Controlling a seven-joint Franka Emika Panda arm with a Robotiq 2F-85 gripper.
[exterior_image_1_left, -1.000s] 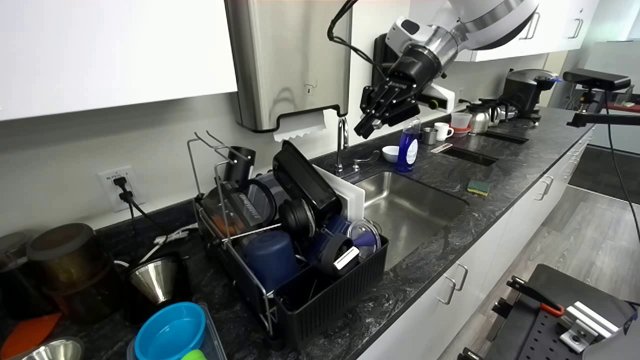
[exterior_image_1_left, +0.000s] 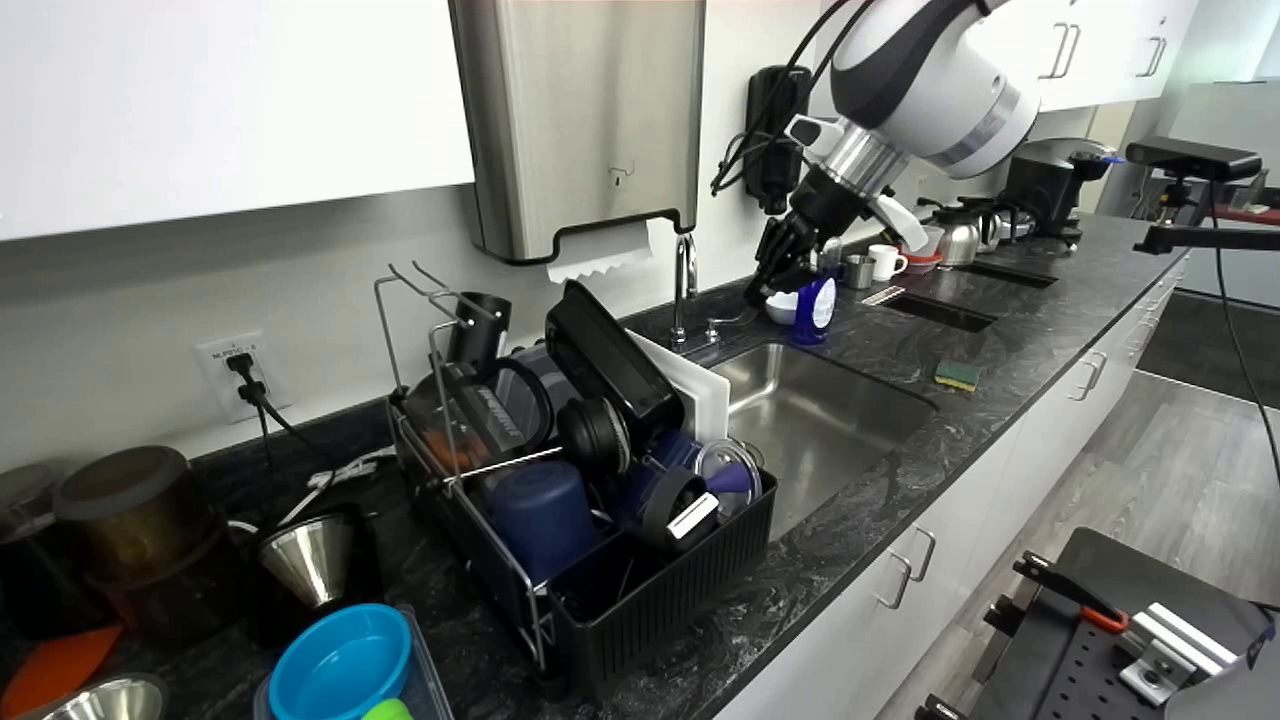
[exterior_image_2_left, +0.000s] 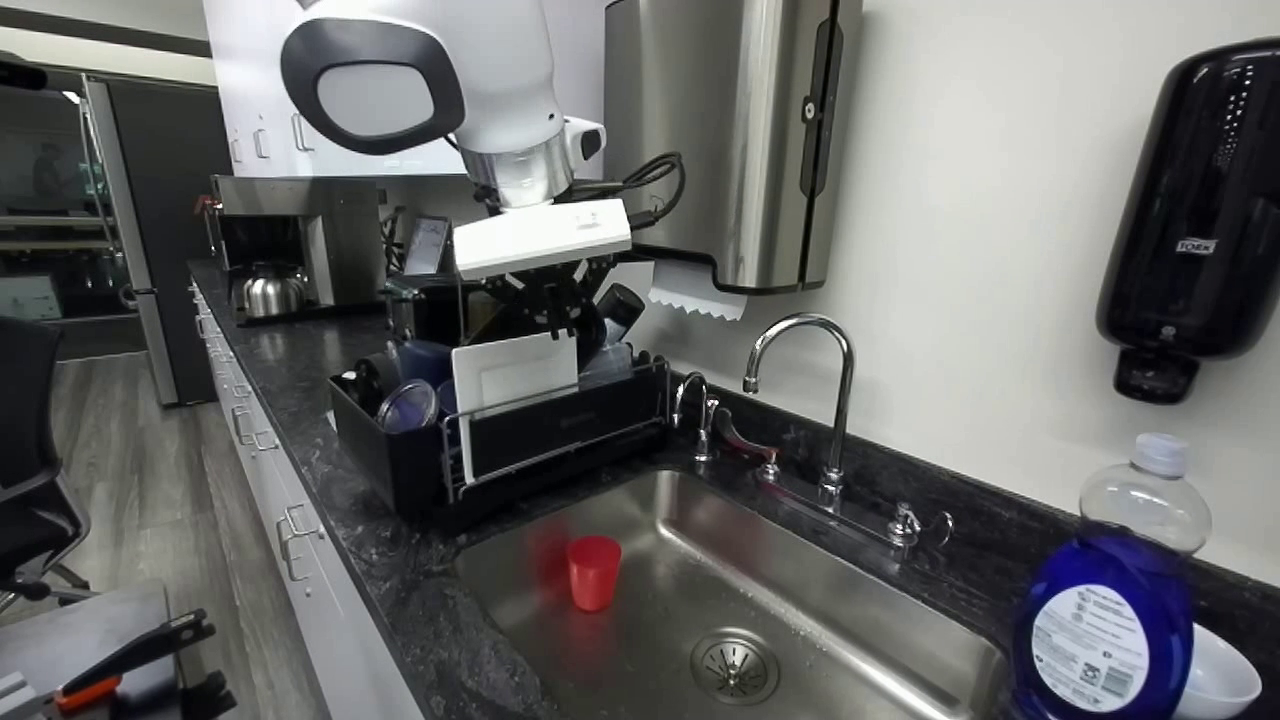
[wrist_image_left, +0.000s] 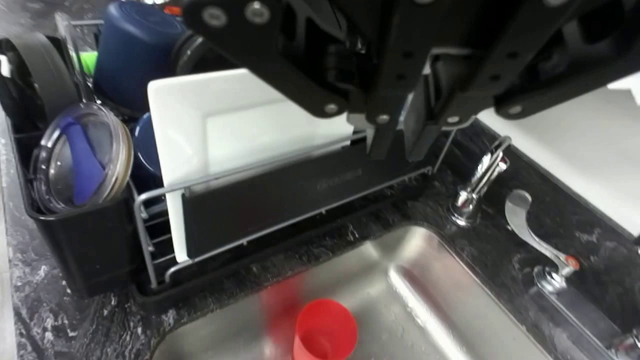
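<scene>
In exterior view 2 my gripper (exterior_image_2_left: 560, 326) hangs in front of the dish rack, above the white plate. In the wrist view the gripper points down, its two fingers (wrist_image_left: 380, 141) close together with a narrow gap. No object shows clearly in that gap, so whether anything is held cannot be made out. A red cup (exterior_image_2_left: 593, 574) stands upright in the steel sink (exterior_image_2_left: 828, 600), well apart from the gripper. The white plate (wrist_image_left: 240, 120) leans on edge in the rack (wrist_image_left: 171, 189), beside a black panel (wrist_image_left: 270, 198).
A chrome faucet (exterior_image_2_left: 846, 384) rises behind the sink. Blue dish soap (exterior_image_2_left: 1098, 612) and a white bowl (exterior_image_2_left: 1221, 678) stand at its far end. The rack is crowded with cups and lids, including a blue cup (exterior_image_1_left: 543, 518). A sponge (exterior_image_1_left: 957, 376) lies on the otherwise clear front counter.
The arm's wrist has turned, and the gripper now points more steeply down. Its fingers have moved lower and slightly right in exterior view 1. The rack looks unchanged.
</scene>
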